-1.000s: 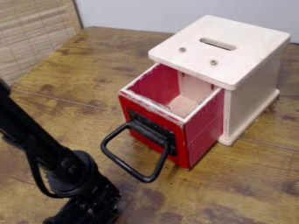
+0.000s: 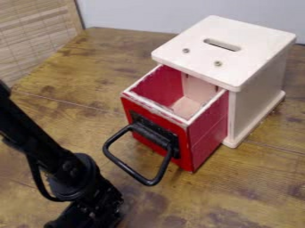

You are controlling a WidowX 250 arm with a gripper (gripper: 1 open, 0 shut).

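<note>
A pale wooden box (image 2: pixel 256 76) with a slot and two screws on top stands on the table, its red drawer (image 2: pixel 208 134) pulled out toward the front left. The drawer looks empty inside. A black loop handle (image 2: pixel 156 174) on the drawer's front points down and left. The black arm comes in from the left edge, and its gripper (image 2: pixel 92 212) is low at the bottom left, apart from the handle. Its fingertips are dark and partly cut off by the frame, so their state is unclear.
The wooden table (image 2: pixel 238 191) is clear at the right front and at the back left. A woven panel (image 2: pixel 30 36) is at the upper left, and a pale wall (image 2: pixel 131 12) runs behind the box.
</note>
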